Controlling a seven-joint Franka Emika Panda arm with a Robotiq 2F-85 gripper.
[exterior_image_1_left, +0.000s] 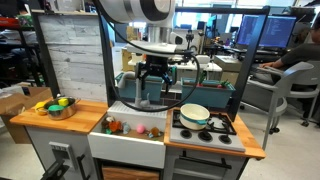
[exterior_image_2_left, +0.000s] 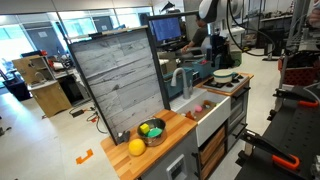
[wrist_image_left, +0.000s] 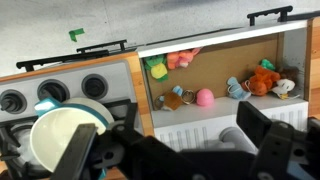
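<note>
My gripper (exterior_image_1_left: 154, 80) hangs in the air above the sink and to the left of the pot. Its dark fingers stand wide apart in the wrist view, the gripper holding nothing. A cream pot (exterior_image_1_left: 195, 115) with a teal rim sits on the stove (exterior_image_1_left: 225, 139); from above, the same pot (wrist_image_left: 66, 140) is partly covered by a finger. Several small toys lie along the sink (exterior_image_1_left: 128, 150), among them a pink one (wrist_image_left: 205, 97), an orange one (wrist_image_left: 263, 80) and a green one (wrist_image_left: 155, 68).
Left of the sink, a metal bowl (exterior_image_2_left: 152, 130) holds colourful pieces, and a yellow item (exterior_image_2_left: 136, 147) lies beside it on the wooden counter (exterior_image_2_left: 178, 128). The faucet (exterior_image_1_left: 139, 88) rises behind the sink. Teal bins (exterior_image_1_left: 205, 95) stand behind the counter, between dark frame posts.
</note>
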